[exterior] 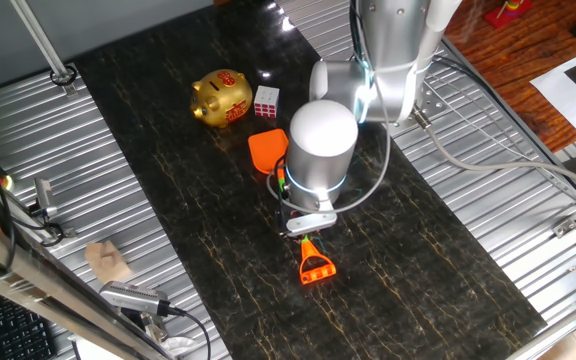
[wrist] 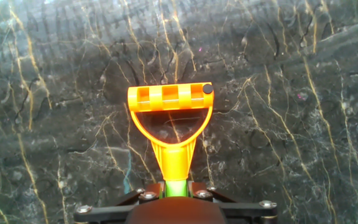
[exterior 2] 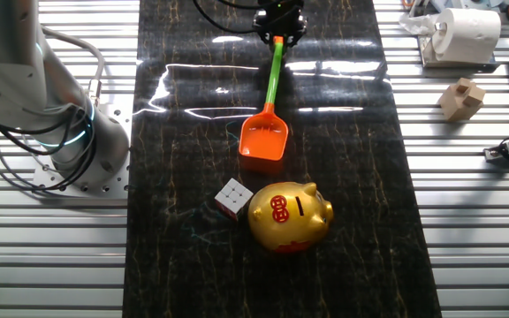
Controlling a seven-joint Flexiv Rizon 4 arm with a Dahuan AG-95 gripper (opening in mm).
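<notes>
A toy shovel has an orange scoop [exterior 2: 263, 140], a green shaft [exterior 2: 274, 78] and an orange D-shaped handle [wrist: 171, 98]. My gripper is shut on the shovel's green shaft, just below the handle, with a dark finger on either side. Seen from exterior view 1, the arm covers the middle of the shovel; its scoop [exterior: 268, 151] shows on one side and its handle [exterior: 317, 268] on the other. Whether the shovel touches the table or hangs slightly above it, I cannot tell.
A gold piggy bank [exterior 2: 290, 216] and a small puzzle cube [exterior 2: 233, 197] stand close together beyond the scoop. The dark marbled tabletop [exterior: 398, 290] is otherwise clear. Off its edge lie a wooden block [exterior 2: 461, 100] and a paper roll [exterior 2: 464, 37].
</notes>
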